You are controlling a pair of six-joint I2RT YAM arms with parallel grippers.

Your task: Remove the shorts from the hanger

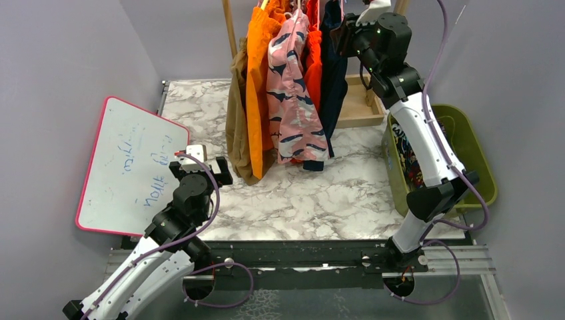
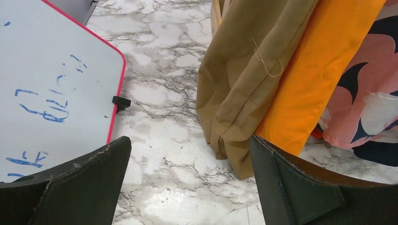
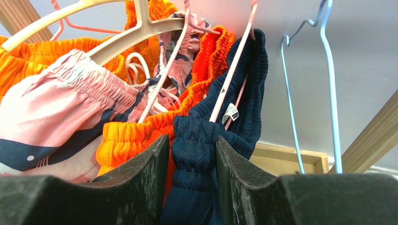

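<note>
Several garments hang from the rack: olive, orange, pink patterned, red, and navy shorts at the right end. In the right wrist view my right gripper is shut on the bunched navy waistband, beside a pink hanger that runs into it. My left gripper stands open low at the front left, empty, short of the olive garment's hem in its wrist view.
A whiteboard lies on the left of the marble table. A green bin sits at the right, a wooden tray at the back. An empty blue hanger hangs right of the navy shorts.
</note>
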